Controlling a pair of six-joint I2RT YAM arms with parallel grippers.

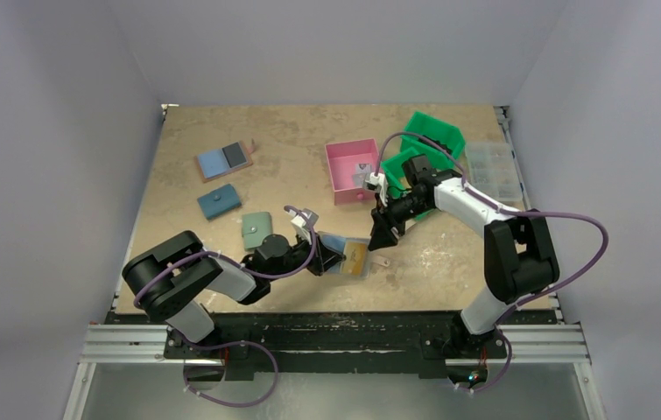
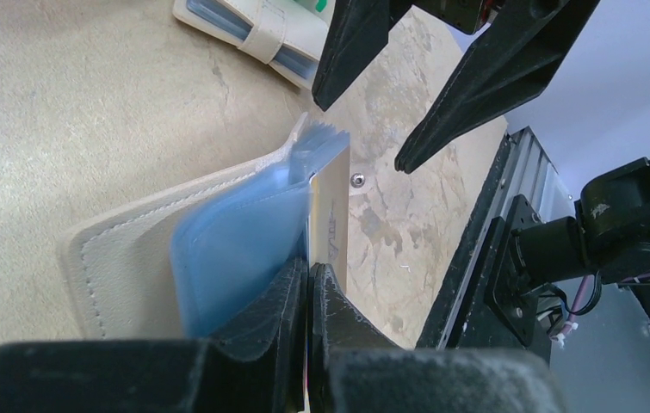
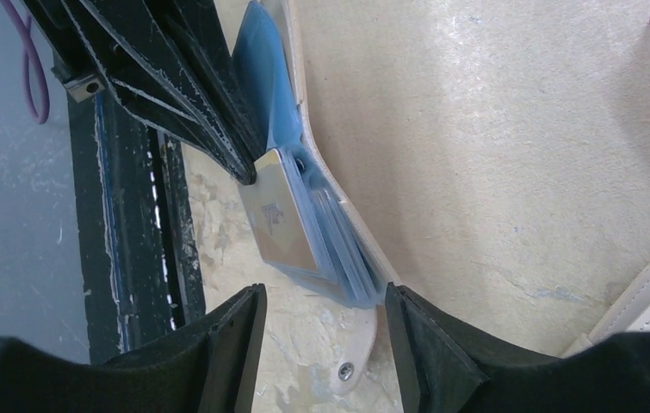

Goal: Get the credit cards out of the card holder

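An opened card holder [image 2: 123,262] with a pale cover, blue plastic sleeves [image 3: 261,60] and a gold card [image 3: 278,211] lies low at the front middle of the table. My left gripper is shut on the card and sleeve edge, as seen in the left wrist view. My right gripper stands open just beside the holder's right end, its two fingers apart with nothing held between them. In the top view both grippers face each other over the holder.
A pink bin [image 1: 342,162], green bins [image 1: 432,127] and a clear box [image 1: 493,171] stand at the back right. Closed holders [image 1: 219,201] lie at the left. Another pale holder [image 3: 640,310] lies near my right gripper. The table's front edge is close.
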